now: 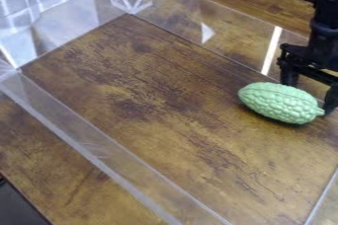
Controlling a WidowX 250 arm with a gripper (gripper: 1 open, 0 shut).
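Note:
A pale green bumpy gourd lies on the brown wood-patterned floor of a clear-walled enclosure, at its right side. My black gripper is at the right edge of the view, just behind and beside the gourd's right end, low near the floor and partly cut off by the frame. Whether its fingers are open or shut is hard to make out.
Clear plastic walls border the floor on several sides, with a white tiled surface beyond the back left corner. The left and middle of the enclosed floor are bare.

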